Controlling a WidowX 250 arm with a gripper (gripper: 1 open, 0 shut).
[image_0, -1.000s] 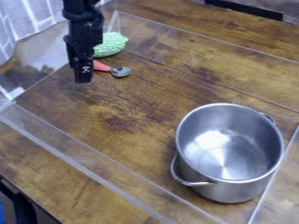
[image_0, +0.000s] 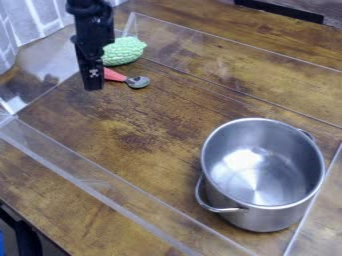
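My black gripper (image_0: 91, 70) hangs low over the back left of the wooden table, beside a pale green textured object (image_0: 123, 50) and a small red-handled utensil with a metal head (image_0: 136, 82). Whether its fingers are open or shut is hard to tell. A steel pot (image_0: 262, 170) with side handles stands at the front right.
The middle of the wooden table (image_0: 160, 130) is clear. Transparent plastic edges run along the left, front and right sides. A pale curtain (image_0: 20, 45) is at the back left.
My gripper has shifted slightly left over the last second. The pot, the green object and the utensil look unmoved.
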